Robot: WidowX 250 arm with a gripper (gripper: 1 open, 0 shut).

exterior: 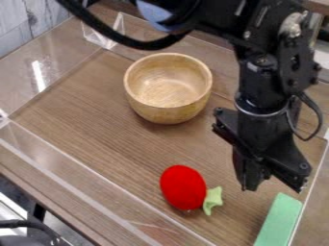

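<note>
The black robot arm comes down from the top right, its gripper [276, 171] low over the table at the right, fingers pointing down and close together. Below it to the right lies a mint-green rectangular object [278, 223]. A red round object with a pale green top [183, 186] lies to the lower left of the gripper, apart from it. A light wooden bowl [167, 85] sits at the upper middle, left of the arm. I see nothing held between the fingers.
The wooden table [96, 144] is clear on the left. A small clear plastic object [100, 31] is at the top left. Black cables or parts lie at the bottom left corner.
</note>
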